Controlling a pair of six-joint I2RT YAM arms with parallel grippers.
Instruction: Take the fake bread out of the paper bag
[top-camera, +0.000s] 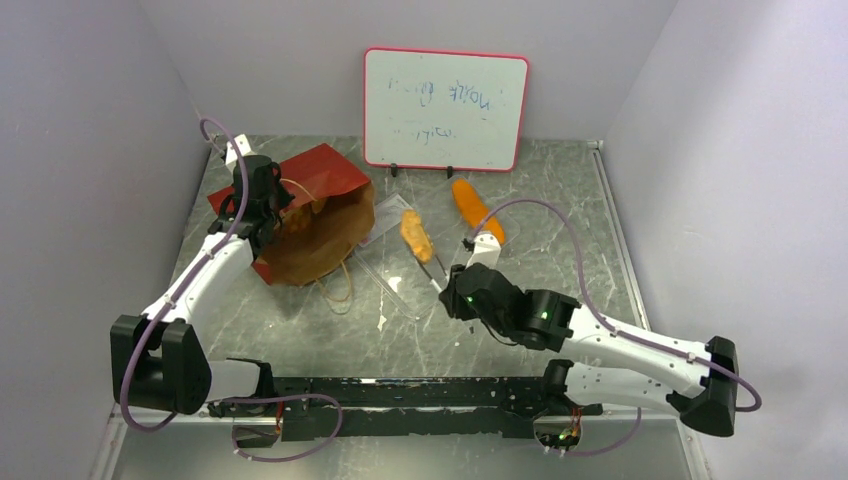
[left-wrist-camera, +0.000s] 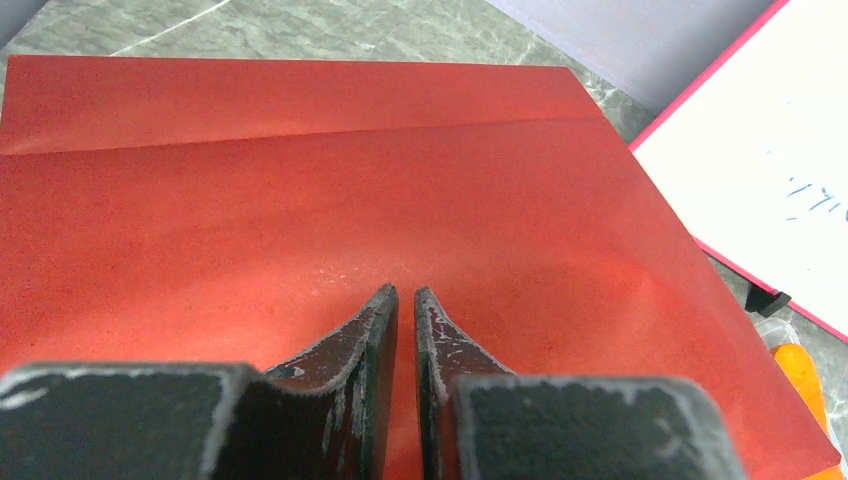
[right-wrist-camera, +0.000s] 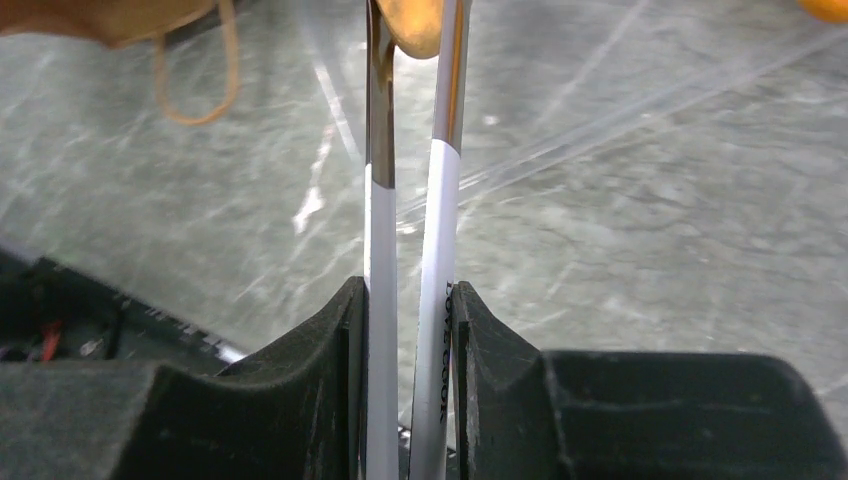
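The red paper bag (top-camera: 335, 170) lies on its side at the left, its brown inside facing the front. My left gripper is shut on its red upper side. A golden fake bread roll (top-camera: 416, 233) is outside the bag, held at the ends of metal tongs (right-wrist-camera: 440, 230) with white grips. My right gripper is shut on those tongs. Whether more bread lies in the shadowed inside of the bag is unclear.
An orange loaf (top-camera: 478, 208) lies on clear plastic at the back right. A whiteboard (top-camera: 445, 105) stands at the back. The marble table is open at the front and right.
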